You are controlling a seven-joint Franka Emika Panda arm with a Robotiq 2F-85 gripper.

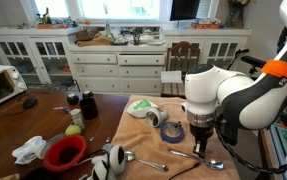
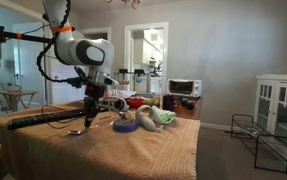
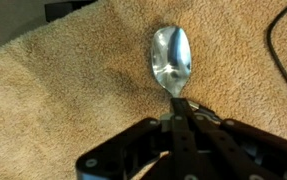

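Observation:
A metal spoon has its bowl point(image 3: 171, 58) in front of my fingers in the wrist view, over the tan cloth. My gripper is shut on the spoon's handle, just behind the bowl. In exterior view 1 the gripper point(image 1: 200, 156) is low at the right front of the table, with the spoon bowl point(image 1: 215, 164) to its right. Exterior view 2 shows the gripper point(image 2: 89, 115) and the spoon bowl point(image 2: 75, 132) close to the cloth; whether the spoon touches it I cannot tell. My fingers hide part of the handle.
On the cloth lie a blue tape roll point(image 1: 172, 132), a white cup-like item point(image 1: 154, 117) and another spoon point(image 1: 148, 162). A red bowl point(image 1: 65, 153) stands to the left. A dark cable point(image 3: 273, 45) runs along the cloth beside the spoon.

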